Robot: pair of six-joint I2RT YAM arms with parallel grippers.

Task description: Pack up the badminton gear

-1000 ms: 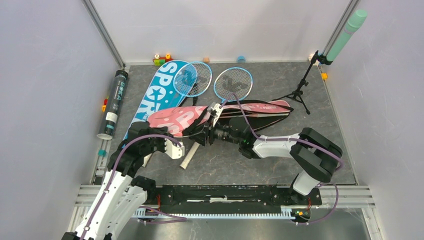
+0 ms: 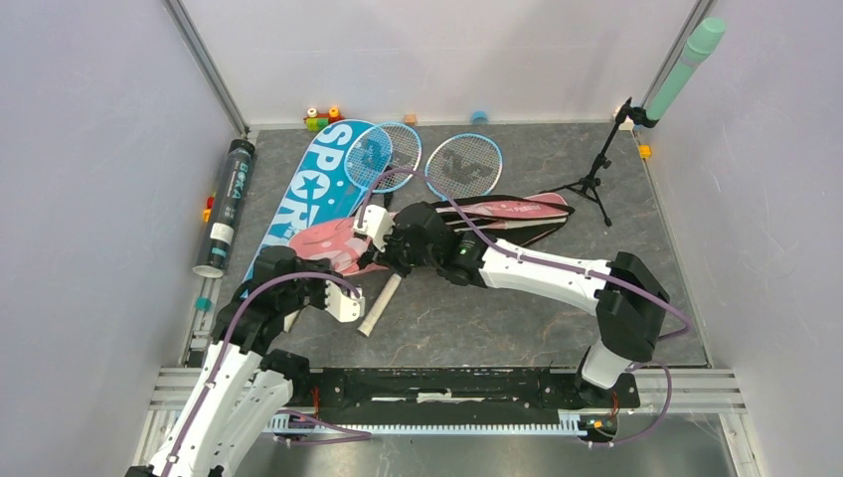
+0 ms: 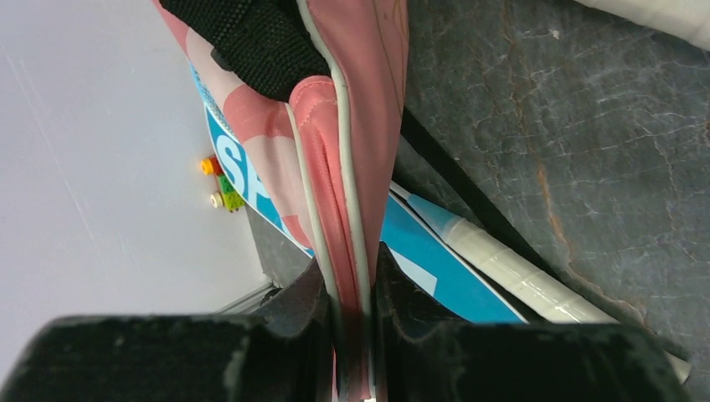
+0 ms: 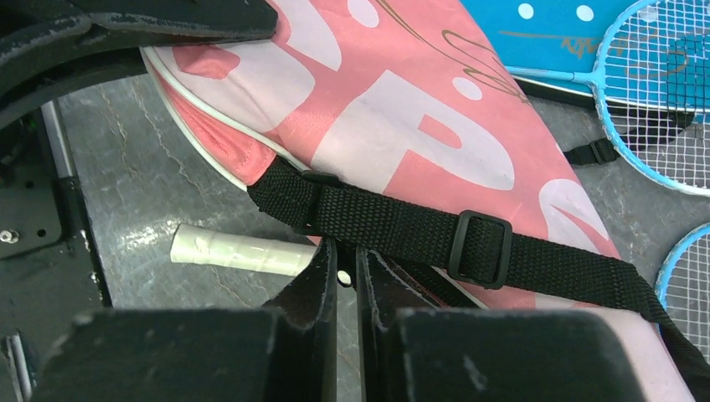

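The pink racket bag (image 2: pixel 323 238) lies across the mat, its zipped edge lifted at the left. My left gripper is shut on that pale-trimmed edge of the pink bag (image 3: pixel 368 126). In the right wrist view a black strap (image 4: pixel 381 222) with a buckle crosses the bag. My right gripper has its fingers close together at the strap's lower edge; whether they grip anything there is unclear. A blue bag (image 2: pixel 310 189) lies behind. Two blue-framed rackets, one racket (image 2: pixel 408 149) over the blue bag and another racket (image 2: pixel 465 164) beside it, have their shafts partly covered by the pink bag.
A pale racket handle (image 2: pixel 378 306) sticks out toward the front. A black shuttlecock tube (image 2: pixel 229 204) lies along the left edge, and a tripod (image 2: pixel 596 169) with a green tube (image 2: pixel 686 65) is at the right rear. The front right of the mat is clear.
My right gripper has turned and shifted left and toward the back over the pink bag, and its strap and right end have moved slightly. The left arm has barely moved.
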